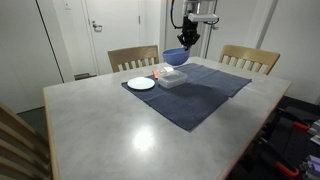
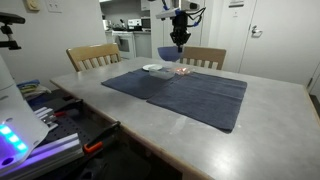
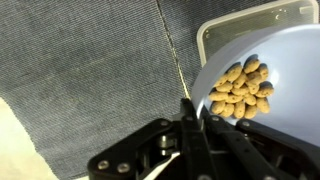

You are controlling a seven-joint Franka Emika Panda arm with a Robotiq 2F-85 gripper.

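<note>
A blue bowl [image 1: 176,57] is held up above the dark cloth, with my gripper [image 1: 186,46] shut on its rim. From the wrist view, the bowl [image 3: 291,110] lies on the right, and its rim runs between my fingertips. Several tan, peanut-like pieces [image 3: 238,93] rest inside it. A clear plastic container [image 1: 173,80] stands on the cloth below and in front of the bowl; part of the same container [image 3: 222,33] shows beyond the bowl's rim.
A white plate [image 1: 141,83] sits left of the container. Small orange and white items [image 1: 162,71] lie behind the container. The dark cloth [image 1: 195,104] is bare toward the front, and the white table [image 1: 100,130] is clear at the left.
</note>
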